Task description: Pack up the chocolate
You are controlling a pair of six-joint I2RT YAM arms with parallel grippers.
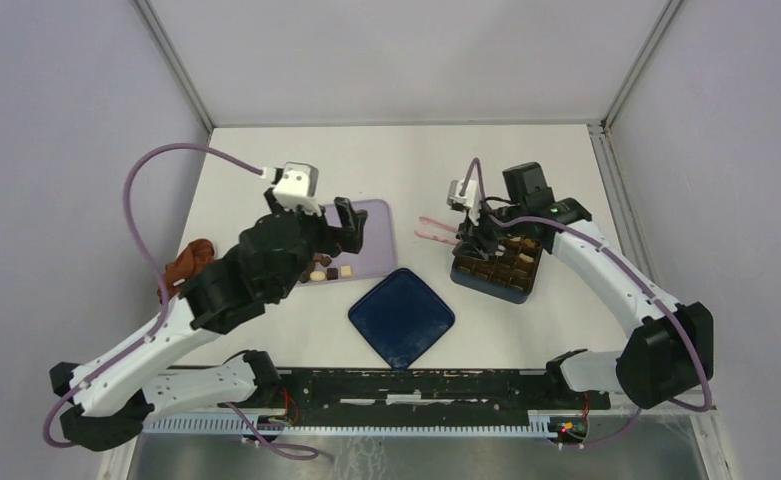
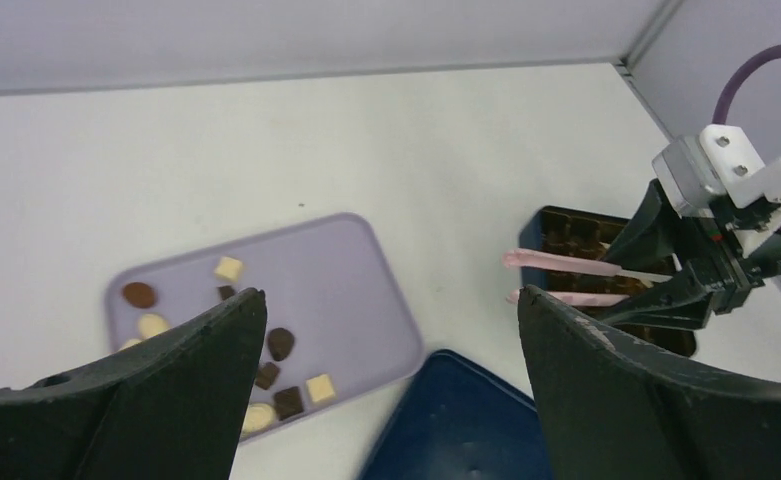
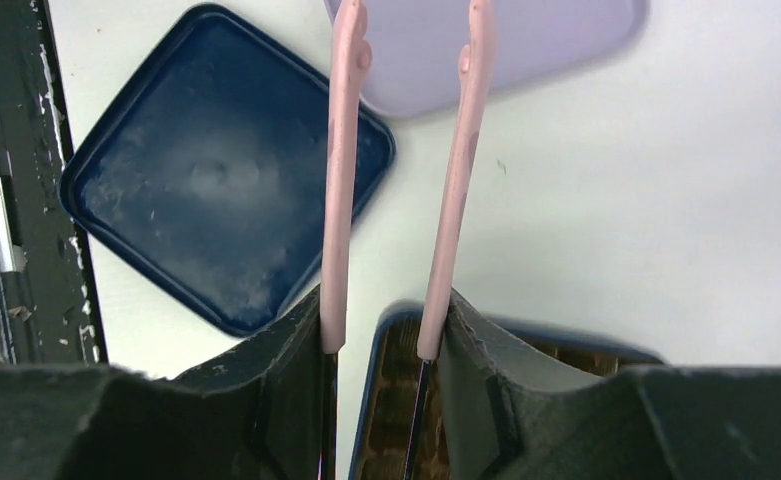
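Several brown and cream chocolates lie on the lavender tray (image 2: 351, 265), a cream square (image 2: 229, 268) and a dark square (image 2: 288, 403) among them. The compartmented box (image 1: 491, 290) stands at right; some of its cells show chocolates, others are hidden under my right arm. Over the tray hangs my left gripper, fingers wide and empty. My right gripper (image 1: 419, 226) carries long pink fingers (image 3: 341, 150); they are spread apart with nothing between them. Their tips point left, past the box, towards the lavender tray.
An empty dark blue tray (image 1: 401, 318) lies at the front between the lavender tray and the box. A brown cloth (image 1: 184, 262) sits at the left edge, partly behind my left arm. The back of the table is clear.
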